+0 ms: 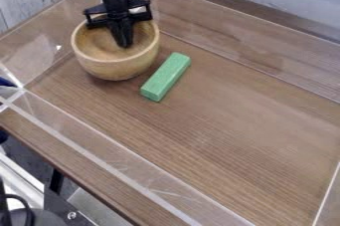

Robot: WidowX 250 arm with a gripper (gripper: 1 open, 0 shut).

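Observation:
A wooden bowl rests on the table's upper left. My black gripper reaches down from the top into the bowl, its fingers in or at its opening; it looks shut, and whether anything is between the fingertips is hard to see. A green rectangular block lies just right of the bowl.
The wooden table is clear across its right and front. Its edge runs along the lower left, with dark items beyond it. A pale wall stands at the top left.

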